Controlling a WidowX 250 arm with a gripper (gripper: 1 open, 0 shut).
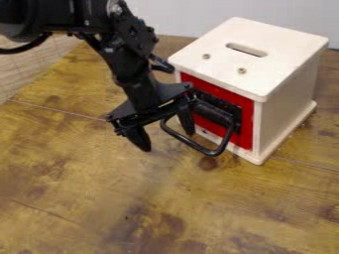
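Note:
A black robot arm reaches down from the upper left to its gripper (pixel 163 131), whose fingers are apart with the left end of a black handle loop visible between them. It hangs at the lower front left of a white wooden box (pixel 284 84) with a red front panel (pixel 241 139). The black handle loop extends from the dark fitting on that panel, just right of the gripper.
The wooden floor (pixel 93 198) is clear to the left and in front. The white box fills the back right, and a pale wall runs behind it.

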